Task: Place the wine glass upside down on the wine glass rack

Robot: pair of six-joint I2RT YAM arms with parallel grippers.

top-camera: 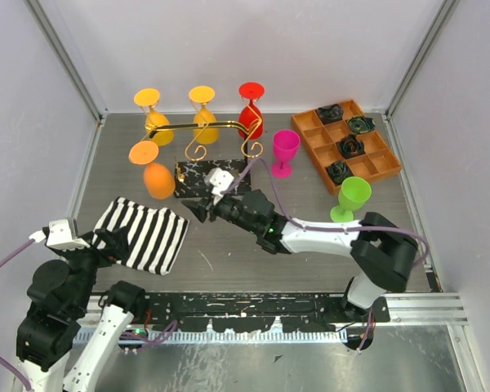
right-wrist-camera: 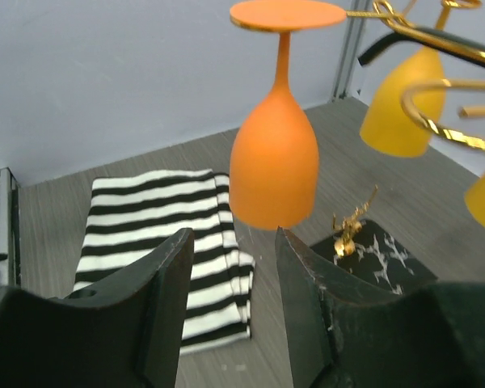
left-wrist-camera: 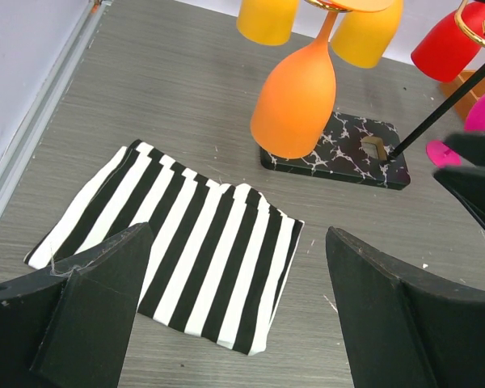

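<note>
An orange glass point(top-camera: 159, 180) hangs upside down from the front of the gold rack point(top-camera: 188, 126), its foot upward, as do two yellow glasses point(top-camera: 207, 131) and a red one point(top-camera: 250, 122) behind. My right gripper point(top-camera: 198, 207) is just right of the orange glass, apart from it; in the right wrist view its fingers stand parted with nothing between them. My left gripper waits at the left front, open and empty, above the striped cloth point(left-wrist-camera: 210, 250).
A magenta glass point(top-camera: 285, 151) and a green glass point(top-camera: 354, 194) stand upright on the right. An orange compartment tray point(top-camera: 376, 162) holds dark items at back right. The front middle of the table is clear.
</note>
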